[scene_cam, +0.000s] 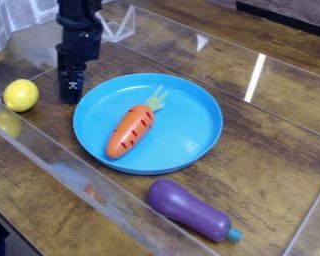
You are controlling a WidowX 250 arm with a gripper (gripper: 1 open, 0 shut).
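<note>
My black gripper (72, 84) hangs low over the wooden table at the upper left, between a yellow lemon (21, 95) and a blue plate (190, 135); its fingertips are dark and small, and I see nothing held. An orange carrot (131, 130) with green leaves lies on the plate. A purple eggplant (187, 208) lies at the lower right of the plate.
Clear plastic walls run along the left and lower edges and at the right. The table (270, 130) is bare right of the plate and at the back.
</note>
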